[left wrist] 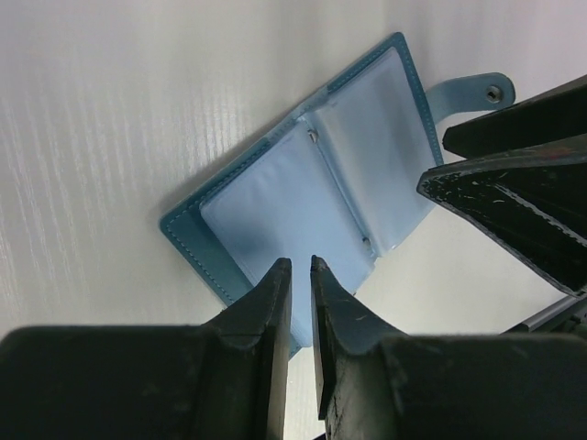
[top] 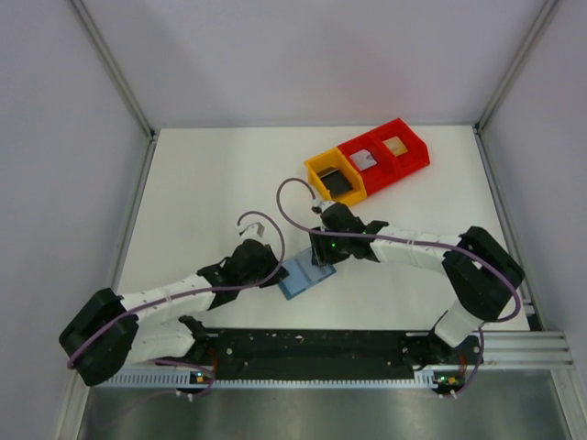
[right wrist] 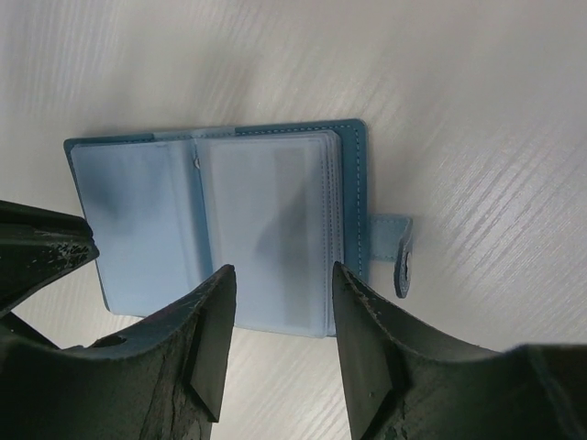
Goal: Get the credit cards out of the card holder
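The blue-edged card holder [top: 303, 276] lies spread open on the white table, its pale sleeves [left wrist: 284, 220] facing up. No card shows clearly inside them. At its left side is my left gripper, fingers drawn close with a narrow gap; sleeve and table show through it, and nothing is clearly seen pinched. My right gripper stands open over the other page [right wrist: 275, 220], one finger towards each side of that page's outer part. The holder's snap strap [right wrist: 390, 243] sticks out on the right.
Behind the holder sits a joined yellow box [top: 315, 166] and red box [top: 413, 147] with flat black, white and tan pieces inside. The two grippers are close together. Free table lies to the far left and far right.
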